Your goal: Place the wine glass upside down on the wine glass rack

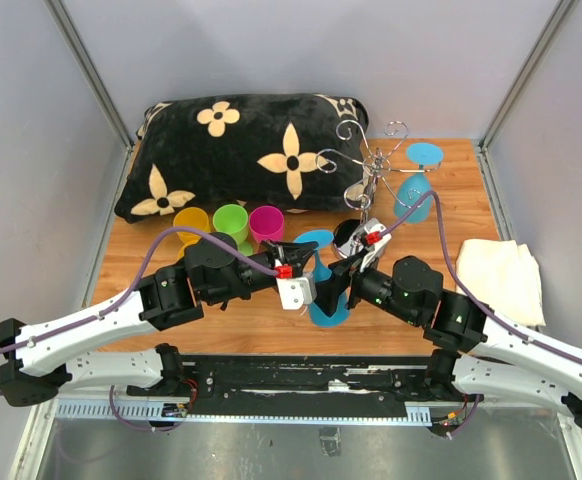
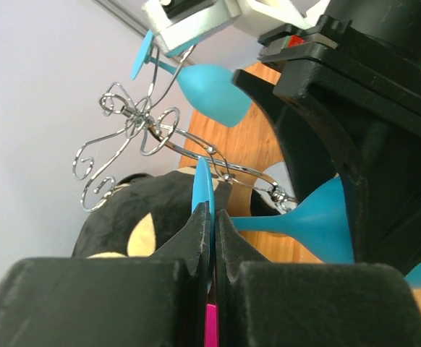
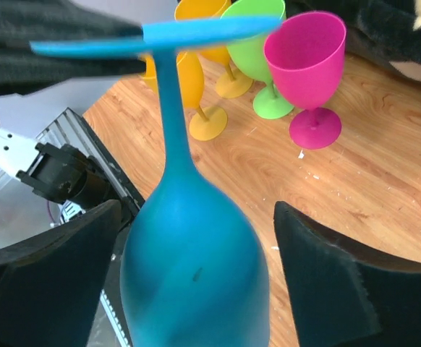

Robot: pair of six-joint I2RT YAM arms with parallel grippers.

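Observation:
A blue wine glass (image 1: pixel 329 313) hangs upside down in the middle, its foot on top and its bowl below. My left gripper (image 1: pixel 313 248) is shut on the thin foot; in the left wrist view the blue edge of the foot (image 2: pixel 202 189) rises from between its fingers. Around the bowl (image 3: pixel 196 267), my right gripper stands partly open, one finger on each side. A sliver of space shows between the bowl and the right-hand finger (image 3: pixel 341 278). The silver wine glass rack (image 1: pixel 376 165) stands behind, to the right.
Another blue glass (image 1: pixel 414 195) hangs upside down on the rack's right side. Pink (image 1: pixel 266 223), green (image 1: pixel 230 220) and yellow (image 1: pixel 191 218) glasses stand at the left, before a dark flowered cushion (image 1: pixel 251 150). A cream cloth (image 1: pixel 499 280) lies at the right.

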